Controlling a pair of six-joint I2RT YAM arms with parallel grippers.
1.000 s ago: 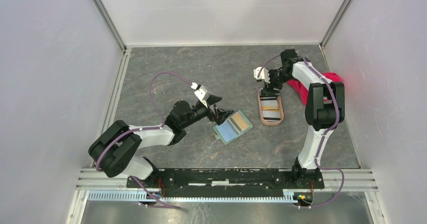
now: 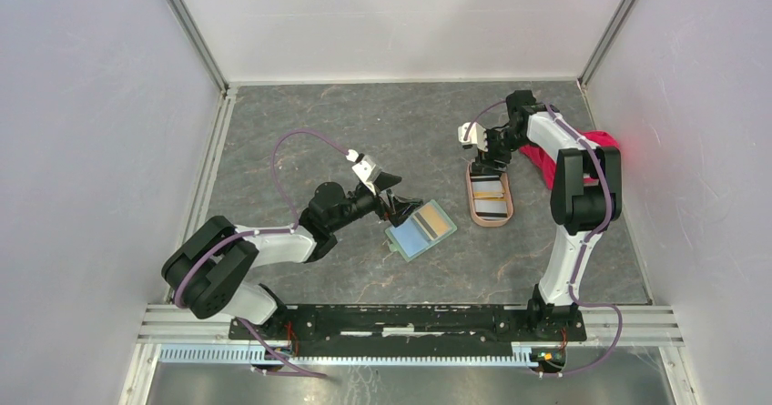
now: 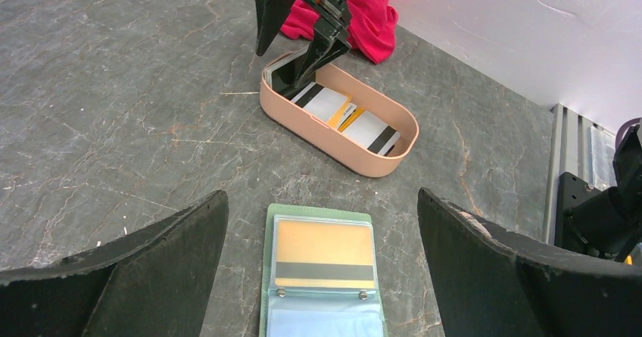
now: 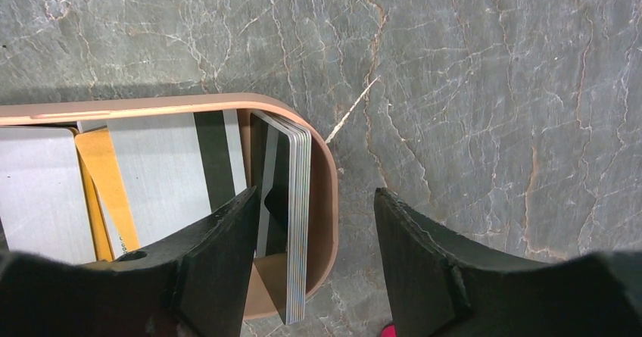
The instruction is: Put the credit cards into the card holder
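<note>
The light-blue card holder with a green edge (image 2: 409,237) lies mid-table, an orange card with a grey stripe (image 3: 324,240) in its far pocket. My left gripper hovers beside the holder, open and empty. In the pink tray (image 4: 144,108), several cards stand on edge as a tight stack (image 4: 298,216) at the far end. My right gripper straddles this stack with its fingers apart. One finger (image 4: 227,254) is inside the tray, close to the stack; the other (image 4: 405,246) is beyond the tray's end wall.
White cards with black stripes (image 4: 155,174) and yellow-edged ones lie flat in the rest of the tray. A red cloth (image 2: 601,139) is heaped at the right, by the wall and beneath the right arm. The table's left and back areas are clear.
The right arm has shifted very slightly over the tray's far end. The left arm has barely moved; holder and tray lie where they were.
</note>
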